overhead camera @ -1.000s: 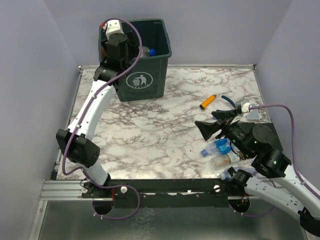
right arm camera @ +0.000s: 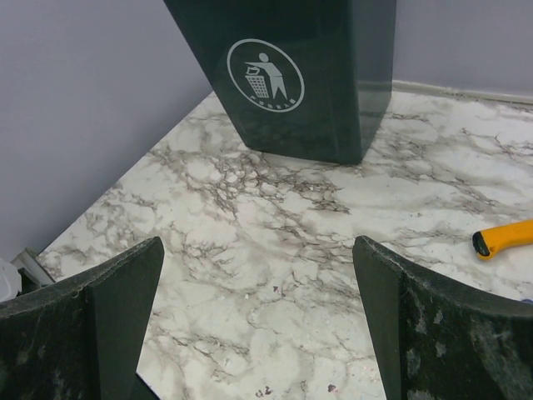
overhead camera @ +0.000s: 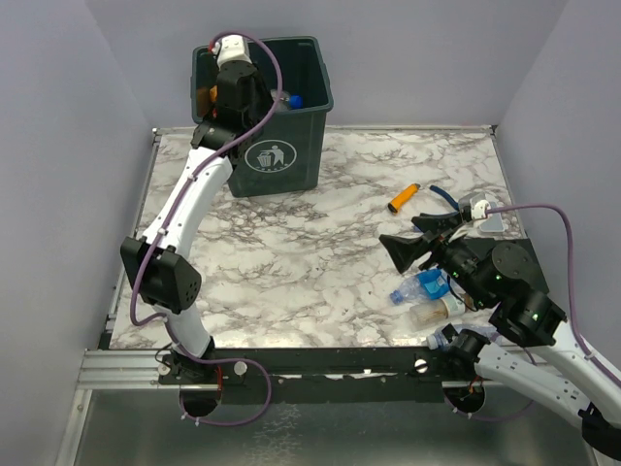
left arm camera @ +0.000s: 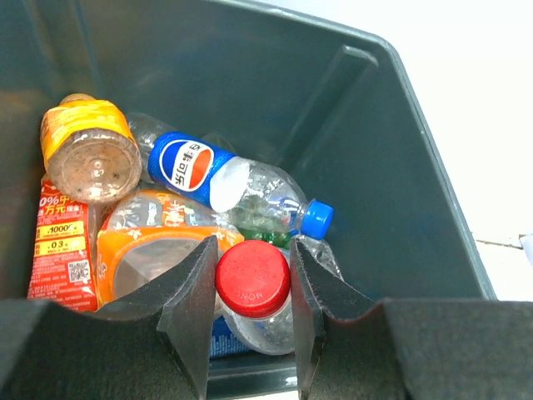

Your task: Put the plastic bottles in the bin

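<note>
My left gripper is shut on a red-capped bottle (left arm camera: pixel 252 275) above the open bin (overhead camera: pixel 281 175). Inside the bin, the left wrist view shows a blue-capped Pepsi bottle (left arm camera: pixel 258 192), an orange-labelled bottle (left arm camera: pixel 92 150), a red carton (left arm camera: pixel 58 250) and other containers. My right gripper stands open over the right of the table, nothing between its fingers. Below it in the top view lie a clear bottle (overhead camera: pixel 409 289), a pale bottle (overhead camera: pixel 428 314) and another bottle (overhead camera: pixel 439 338), partly hidden by the arm.
An orange-handled tool (overhead camera: pixel 402 198) and a blue tool (overhead camera: pixel 441 194) lie at the back right of the marble table (overhead camera: pixel 281 262), near a dark mat (overhead camera: pixel 529 252). The middle of the table is clear.
The left arm has shifted slightly to the right over the bin in the top view. The right arm stays where it was.
</note>
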